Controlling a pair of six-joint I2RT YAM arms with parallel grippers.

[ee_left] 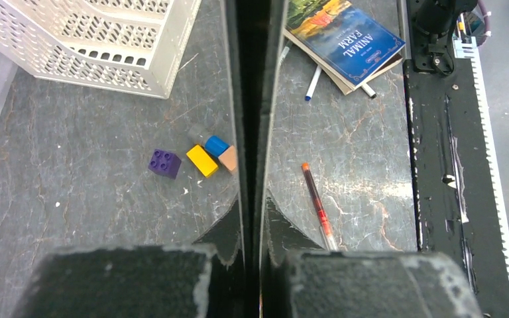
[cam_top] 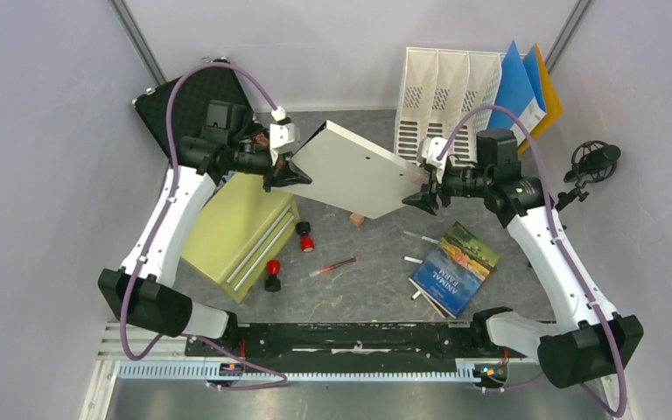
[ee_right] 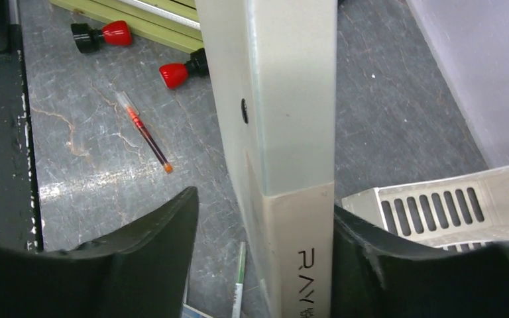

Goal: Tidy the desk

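A flat white box (cam_top: 350,171) is held aloft between both arms, seen edge-on in the wrist views. My left gripper (cam_top: 284,175) is shut on its left end. My right gripper (cam_top: 429,192) is at the right end, fingers either side of the box's edge (ee_right: 291,132), a gap showing on one side. Below lie a yellow block (ee_left: 202,160), blue cylinder (ee_left: 216,145), purple brick (ee_left: 164,163), orange pen (cam_top: 334,265), red-and-black pieces (cam_top: 306,238) and books (cam_top: 455,267) with markers.
A white file rack (cam_top: 429,96) with blue and yellow folders stands back right. A green drawer unit (cam_top: 232,227) and black case (cam_top: 184,105) are left, a microphone (cam_top: 604,157) far right. Some bare desk lies around the small items.
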